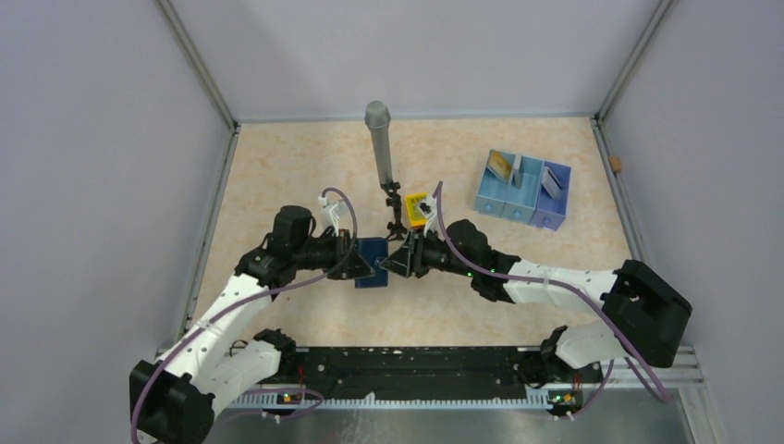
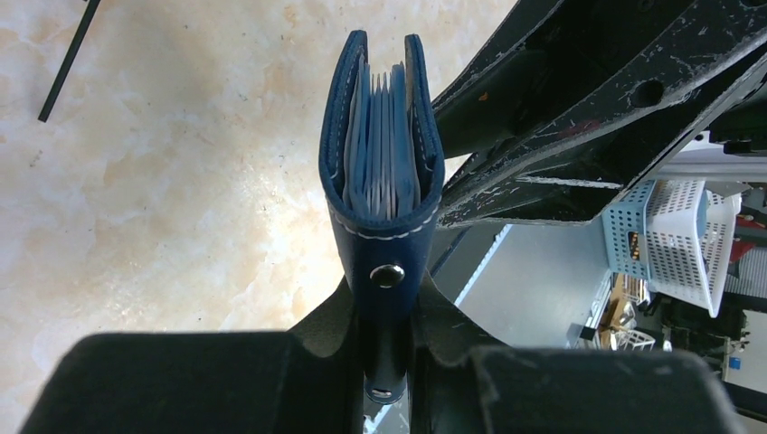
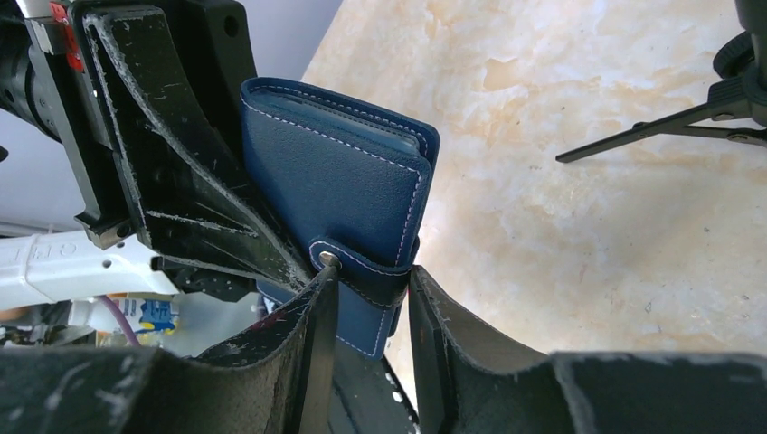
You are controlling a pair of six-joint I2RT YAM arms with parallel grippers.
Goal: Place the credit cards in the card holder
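The dark blue card holder (image 1: 373, 249) hangs above the table between my two grippers. In the left wrist view its open top faces me, with several thin sleeves (image 2: 383, 154) fanned inside. My left gripper is shut on the holder's lower part. From the other side, my right gripper is shut on the holder's snap strap (image 3: 366, 269) at the edge. In the right wrist view the holder (image 3: 335, 172) leans, its flat side showing. Cards (image 1: 553, 183) stand in the blue tray (image 1: 543, 219) at the back right.
A grey post on a small black tripod (image 1: 395, 208) stands just behind the grippers. Beside it lies a yellow object (image 1: 416, 209), partly behind the right gripper. Clear table surrounds them to the left and front right.
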